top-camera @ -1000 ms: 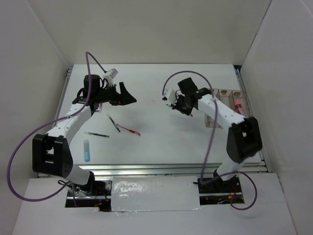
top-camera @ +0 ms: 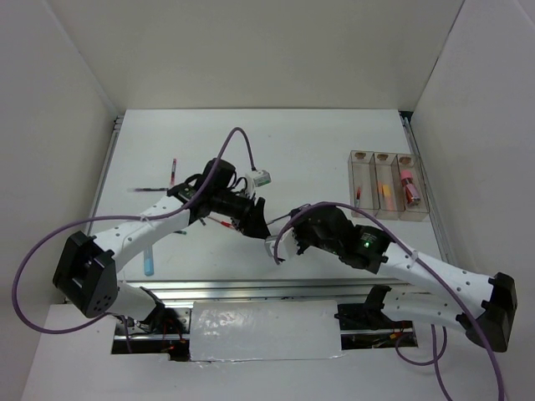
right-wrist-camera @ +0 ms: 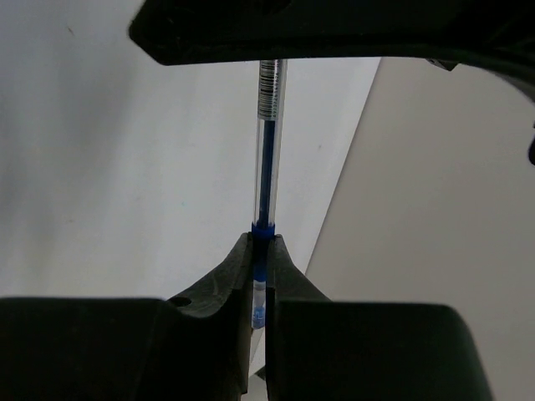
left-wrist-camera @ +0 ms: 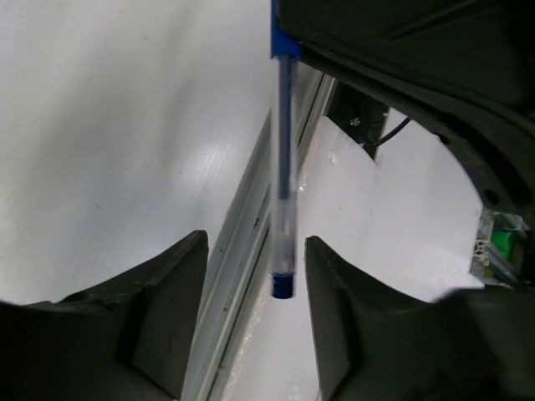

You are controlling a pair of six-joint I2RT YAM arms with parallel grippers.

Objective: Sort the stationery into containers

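In the middle of the top view, my left gripper [top-camera: 257, 219] and right gripper [top-camera: 279, 224] face each other over the table. My right gripper is shut on a clear-barrelled blue pen, held level with the gap of my left gripper, whose fingers stand part open around the pen's end [left-wrist-camera: 284, 217] in the left wrist view. Pens lie at the left, among them a red one [top-camera: 221, 222], with a light-blue item [top-camera: 148, 261]. The three-compartment organizer [top-camera: 398, 212] at the right holds a pink item [top-camera: 410, 188] and a few others.
The back of the white table [top-camera: 276, 142] is clear. A metal rail [top-camera: 167, 286] runs along the front edge. Walls stand at both sides and the back.
Both arms have swung toward the middle and forward. The left gripper has closed in on the pen in the right gripper.
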